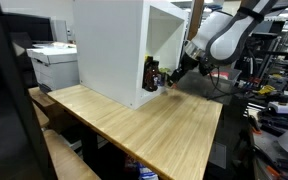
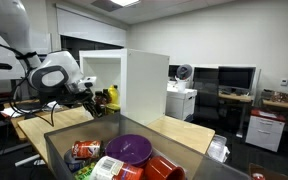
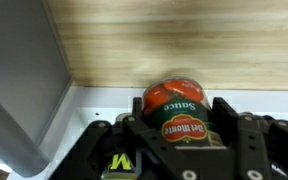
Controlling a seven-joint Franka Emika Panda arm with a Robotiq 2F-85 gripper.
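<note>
In the wrist view, my gripper is shut on a sauce container (image 3: 184,112) with a red and green top; the word "Sauce" shows on it. Its lower part is hidden behind the black fingers. A white edge, likely the shelf's, runs just behind it, with bare wood beyond. From exterior view 1, the gripper (image 1: 172,82) is by the open side of the white shelf unit (image 1: 109,45); the held container is too small there to make out clearly.
Dark bottles (image 1: 150,72) stand inside the shelf near the gripper. A yellow-marked item (image 3: 122,162) shows beside the held container. The wooden table (image 1: 149,125) in front is clear. A bin holds a purple bowl (image 2: 128,150) and red cans (image 2: 117,169).
</note>
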